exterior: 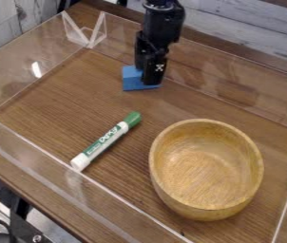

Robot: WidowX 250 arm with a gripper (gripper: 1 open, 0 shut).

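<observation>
My gripper [151, 66] hangs at the back of the wooden table, open, its dark fingers beside a blue block [136, 80] that sits on the tabletop. The arm partly covers the block's upper right. Whether the fingers touch it is hard to tell. A white-and-green tube [105, 140] lies diagonally in the front left area. A large round yellow bowl [204, 169] stands at the front right.
Clear plastic sheets [9, 66] border the table on the left, with a dark cable at the lower left corner. The table's middle and back right are bare.
</observation>
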